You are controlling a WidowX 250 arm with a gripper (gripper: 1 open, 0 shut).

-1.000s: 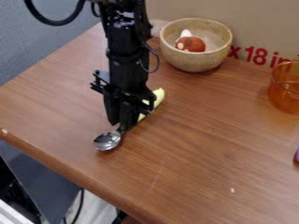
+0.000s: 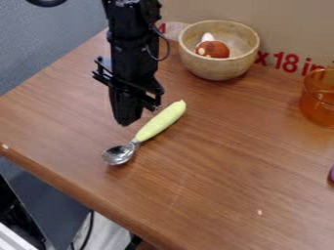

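A metal spoon (image 2: 120, 152) with a pale yellow-green handle lies on the wooden table; that handle (image 2: 163, 120) slants up to the right. The black gripper (image 2: 131, 115) is raised above and left of the handle, apart from it; whether its fingers are open or shut is hard to tell.
A wooden bowl (image 2: 218, 65) holding a brown and white item stands at the back. An orange transparent container (image 2: 318, 103) is at the right, with a purple object (image 2: 330, 175) at the right edge. The table's middle right is clear; its front edge runs along the lower left.
The gripper has moved up and to the left, away from the spoon, uncovering its handle. The spoon lies about where it was.
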